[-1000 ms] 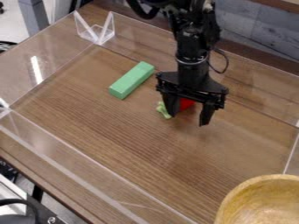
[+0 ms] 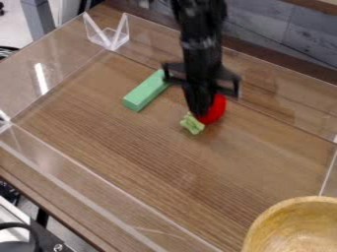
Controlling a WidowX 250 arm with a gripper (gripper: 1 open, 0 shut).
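Observation:
My black gripper [image 2: 198,88] is raised over a red round object [image 2: 214,110] near the middle of the table [image 2: 105,177], partly in front of it. A small light green object [image 2: 194,124] lies just below the red one. My fingertips are too dark and small to tell whether anything is between them. A green rectangular block [image 2: 148,90] lies to the left of the gripper.
A clear plastic container [image 2: 108,31] stands at the back left. A yellow bowl [image 2: 297,224] sits at the front right corner. The front and left of the table are otherwise clear.
The gripper has moved up and back from where it was low over the small objects, uncovering more of the red one.

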